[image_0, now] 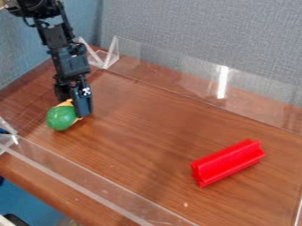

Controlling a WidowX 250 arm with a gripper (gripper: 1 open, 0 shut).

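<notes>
My gripper [73, 97] hangs low at the left of the wooden table, fingers open and pointing down over a yellow object. A green round piece [62, 117] lies just below and in front of the fingers, with a bit of yellow [73, 105] showing behind it; whether they are one object I cannot tell. The fingers partly hide the yellow part.
A red cylinder-like block [227, 162] lies at the right of the table [141, 150]. Clear low walls edge the table at the back and front. The middle is free.
</notes>
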